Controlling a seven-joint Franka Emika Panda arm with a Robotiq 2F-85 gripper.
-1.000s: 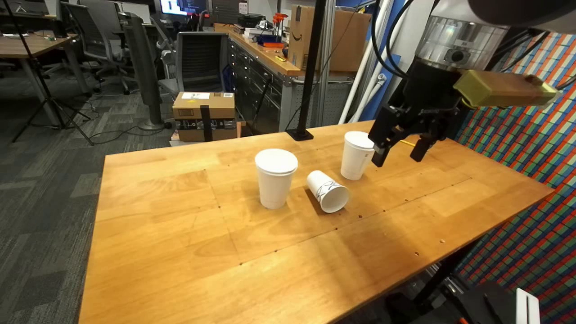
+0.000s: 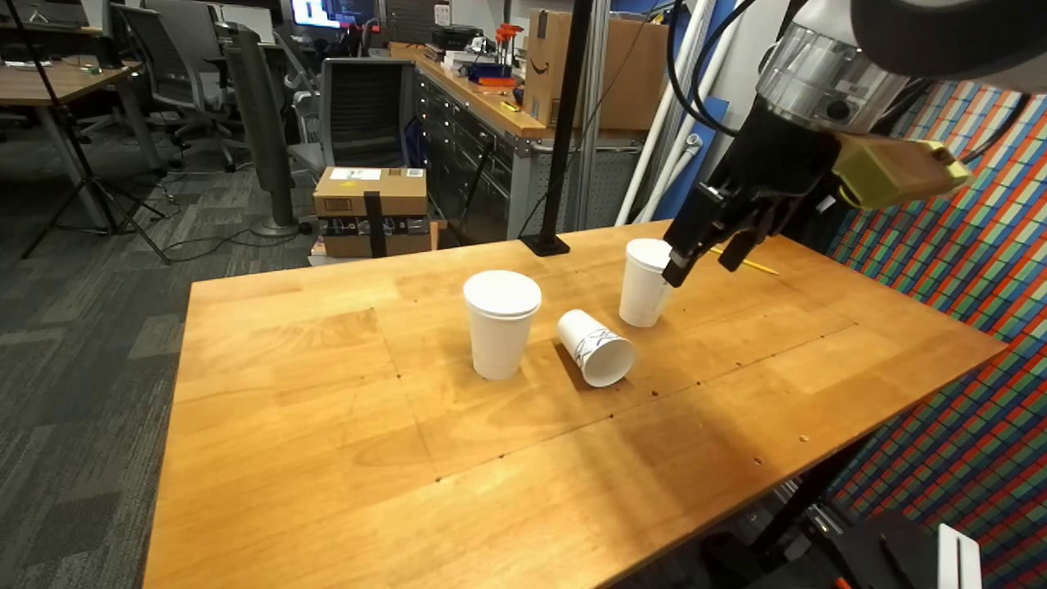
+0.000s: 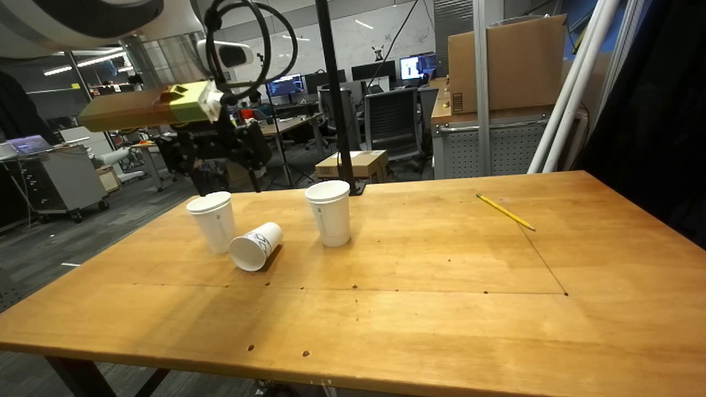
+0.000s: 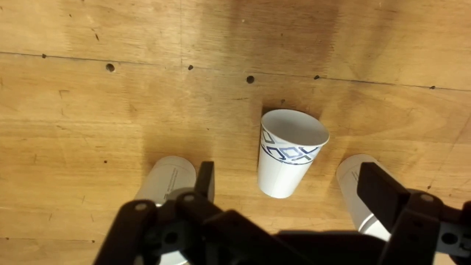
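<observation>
A small white paper cup with a blue-grey geometric band lies on its side on the wooden table, its open mouth towards the table's near edge. Two taller plain white cups stand upright either side of it: a left one and a right one in exterior view 1. High over the table, my gripper is open and tilted, with nothing between its fingers. From the wrist view, the patterned cup shows below, ahead of the gap between the spread fingers, which partly cover the two upright cups.
A yellow pencil lies on the table to the right of the cups. Behind them a black post rises at the far edge. The table's front and left in exterior view 1 are bare.
In exterior view 1 my gripper has shifted slightly up and left and tilted, now overlapping the right upright cup's edge. All the cups have stayed where they were.
</observation>
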